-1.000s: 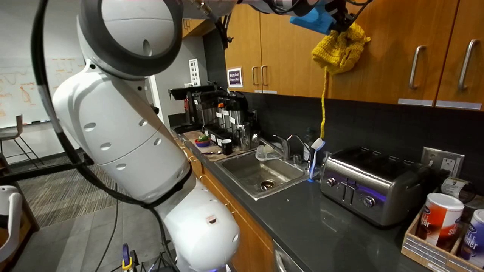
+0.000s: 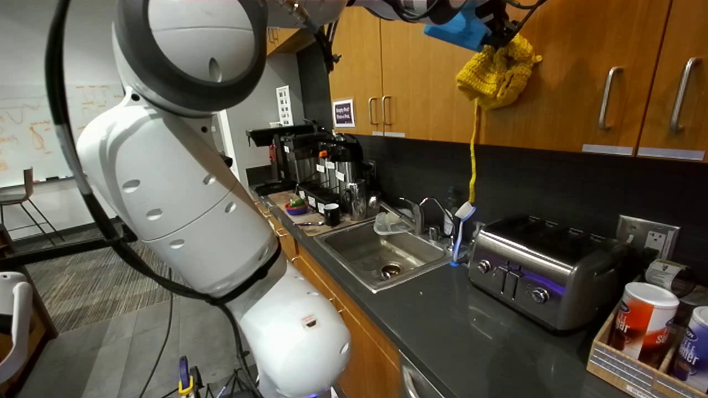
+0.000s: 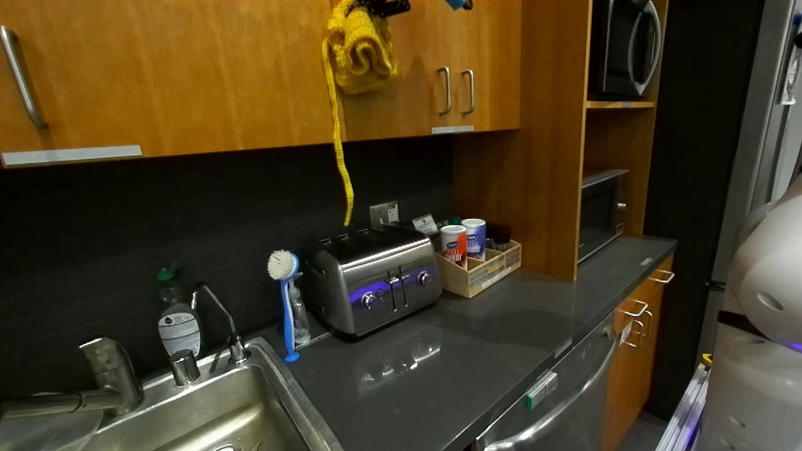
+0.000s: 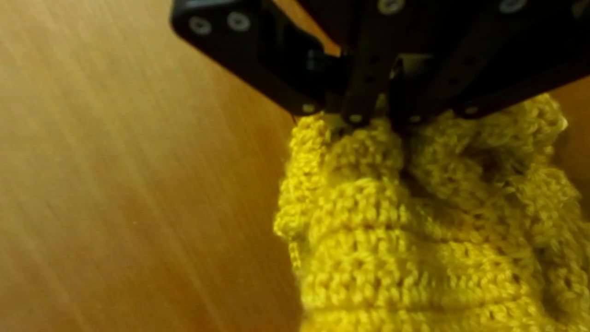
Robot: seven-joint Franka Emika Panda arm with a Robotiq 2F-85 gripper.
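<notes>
A yellow knitted piece hangs bunched up in front of the upper cabinets, with a long thin strap trailing down towards the counter. My gripper is shut on its top edge. Close up in the wrist view, the knit fills the lower right, and its folds hide the fingertips. From the other side, the yellow knit shows a curled fold, and its strap ends in the air above the toaster. Only a small part of the gripper shows at the top there.
Wooden cabinet doors with metal handles stand close behind the knit. Below are a sink, an upright blue-and-white brush and a wooden box with canisters. The counter in front of the toaster is clear.
</notes>
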